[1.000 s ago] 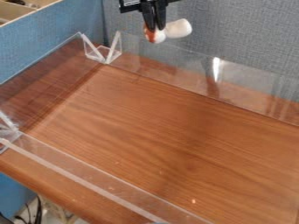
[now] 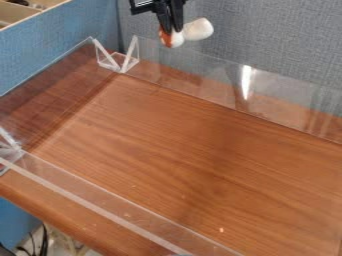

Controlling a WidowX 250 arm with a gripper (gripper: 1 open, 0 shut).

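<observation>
My black gripper [image 2: 171, 28] hangs at the top centre of the camera view, above the back edge of the enclosure, shut on a white cylindrical object [image 2: 195, 30] with an orange part beside its fingers. The object is held roughly sideways, in the air against the grey wall. Its exact kind is too small to tell.
A wooden table [image 2: 187, 160] with clear acrylic walls around it has an empty floor. Transparent corner brackets [image 2: 118, 62] stand at the back left. A blue padded panel and a wooden box [image 2: 16, 15] are at the far left; cables lie at the bottom left.
Over the last second my gripper has moved slightly to the left and up, carrying the white object with it.
</observation>
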